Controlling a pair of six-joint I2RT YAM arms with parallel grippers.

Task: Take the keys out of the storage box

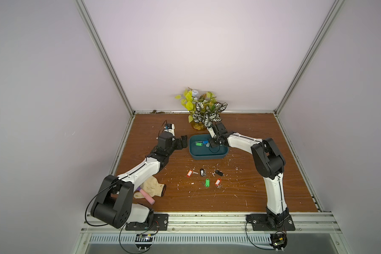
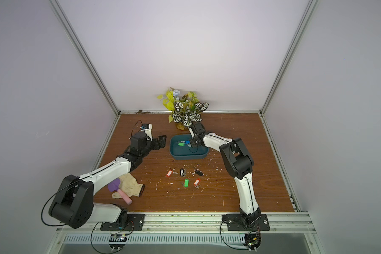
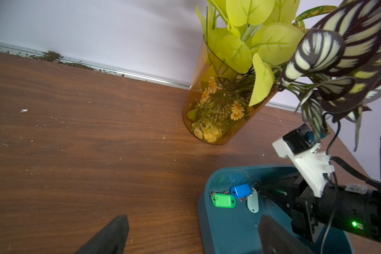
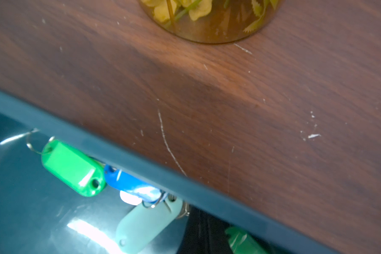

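Note:
The teal storage box (image 1: 208,156) sits mid-table. Along its back wall lie keys with a green tag (image 4: 74,169), a blue tag (image 4: 133,186) and a pale tag (image 4: 146,226). Another green item (image 4: 243,243) shows at the right of the fingers. My right gripper reaches down into the box against the back wall and is shut; a key ring beside the pale tag is close to its fingers, and I cannot see whether anything thin is between them. Left of the box, my left gripper hangs open and empty.
A vase of flowers (image 3: 224,101) stands right behind the box. In front of it several keys, among them a green tag (image 1: 207,182) and a black key (image 1: 219,172), lie on the table. A glove (image 2: 131,185) lies front left. The table's right side is free.

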